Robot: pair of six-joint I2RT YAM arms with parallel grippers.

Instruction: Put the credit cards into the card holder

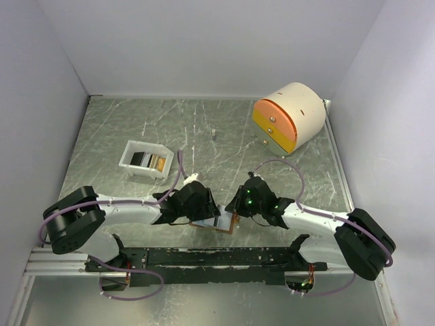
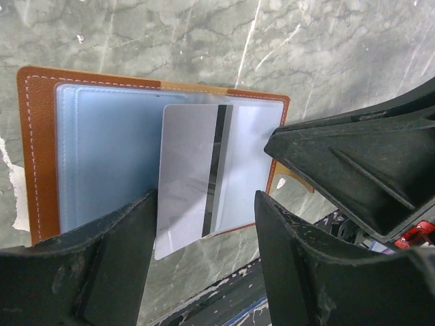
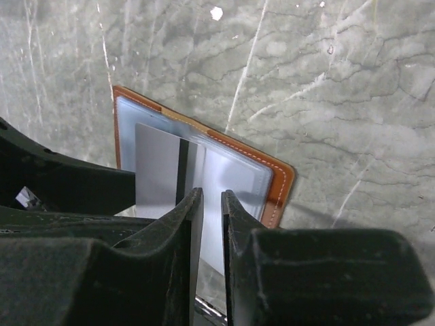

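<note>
The open card holder (image 1: 230,222), brown with clear sleeves, lies at the front middle of the table. In the left wrist view a white card with a black stripe (image 2: 187,170) lies on its sleeve (image 2: 102,149), my left gripper over it, fingers apart at the card's lower part. In the right wrist view the same card (image 3: 156,166) shows beside my right gripper, whose fingertips are slightly apart over the clear sleeve, near the card's edge. Whether anything is between them is unclear.
A white box (image 1: 146,173) with several cards stands at the left. A cream cylindrical cabinet (image 1: 299,109) with coloured drawers sits at the back right. The middle of the table is mostly clear.
</note>
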